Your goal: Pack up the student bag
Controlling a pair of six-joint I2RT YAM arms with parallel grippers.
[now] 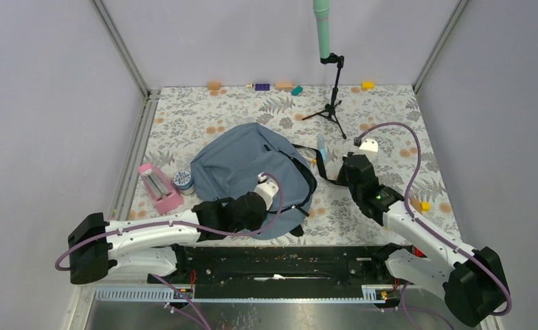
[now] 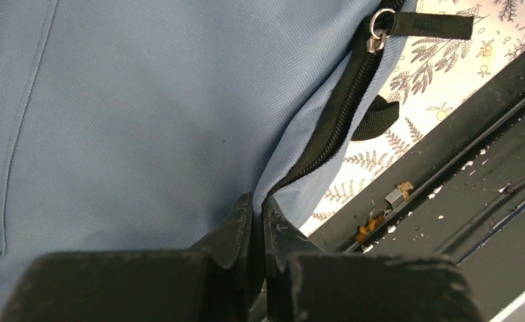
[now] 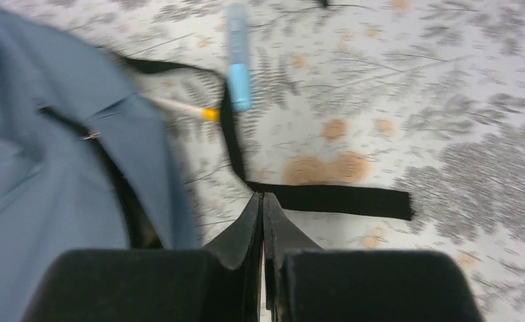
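The grey-blue bag (image 1: 235, 161) lies on the patterned table with a dark zipped opening at its right. My left gripper is shut on the bag's front fabric beside the zipper (image 2: 340, 114). My right gripper is shut with nothing visible between its fingers, above the table right of the bag, near a black strap (image 3: 333, 198). Beyond the strap lie a light-blue item (image 3: 238, 60) and a thin white-and-yellow item (image 3: 186, 107).
A pink case (image 1: 157, 189) and a blue-lidded jar (image 1: 183, 180) sit left of the bag. Several small blocks line the back edge. A black tripod (image 1: 331, 106) stands at the back right.
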